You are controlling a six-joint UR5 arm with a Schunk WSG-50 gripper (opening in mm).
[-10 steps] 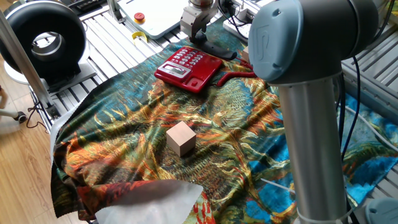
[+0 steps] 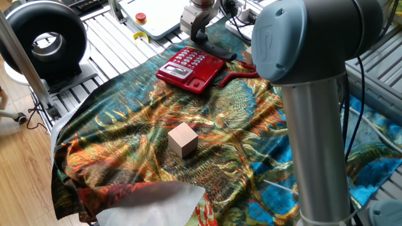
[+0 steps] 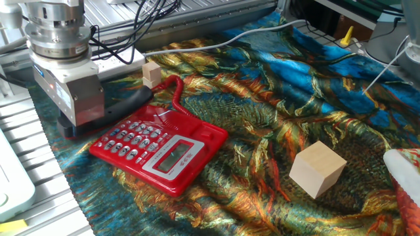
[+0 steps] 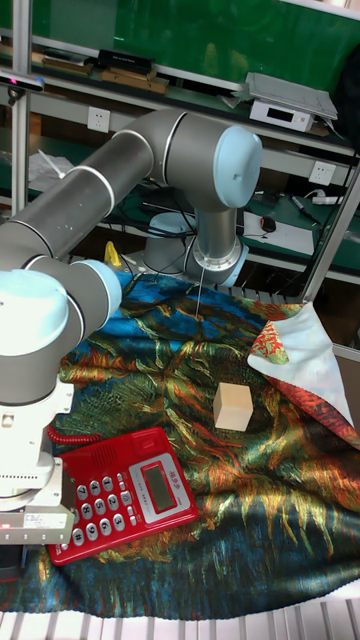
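A red desk phone (image 3: 157,147) with silver keys lies on the patterned cloth. Its black handset (image 3: 121,110) is off the base, stretched along the phone's back side, with the coiled red cord (image 3: 176,95) at one end. Over the handset's other end is my gripper (image 3: 69,121), its silver body close against the black plastic. The fingers are hidden there, so whether they are closed around the handset does not show. In exterior view 1 the gripper (image 2: 193,39) and handset (image 2: 217,50) also meet behind the phone. A wooden cube (image 3: 317,169) stands apart on the cloth.
Two small wooden blocks (image 3: 151,75) sit stacked near the cord. A folded-over cloth corner (image 4: 309,352) lies beyond the cube. Cables (image 3: 131,39) run behind the gripper, and a red emergency button (image 2: 141,17) is on the far side. Cloth around the cube is clear.
The gripper and the handset end beneath it appear to have shifted very slightly left in exterior view 1. The phone base and cube stay where they were.
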